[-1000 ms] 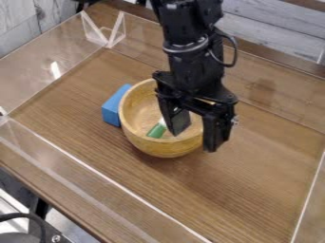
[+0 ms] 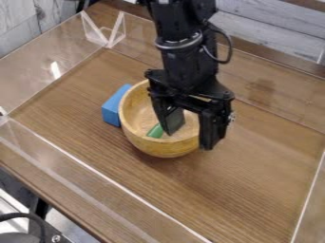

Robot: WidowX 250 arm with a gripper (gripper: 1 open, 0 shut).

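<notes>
A black robot arm comes down from the top centre over a yellow bowl (image 2: pixel 137 133) on the wooden table. Its gripper (image 2: pixel 191 119) is open over the bowl's right side, its two dark fingers hanging at the bowl's centre and right. A green object (image 2: pixel 156 131) lies inside the bowl, partly hidden by the left finger. What lies between the fingers is hard to see.
A blue block (image 2: pixel 112 107) lies just left of the bowl. The wooden table (image 2: pixel 235 195) is clear at the front and right. A black cable is at the bottom left.
The gripper has shifted very slightly over the bowl. The bowl and blue block look unmoved.
</notes>
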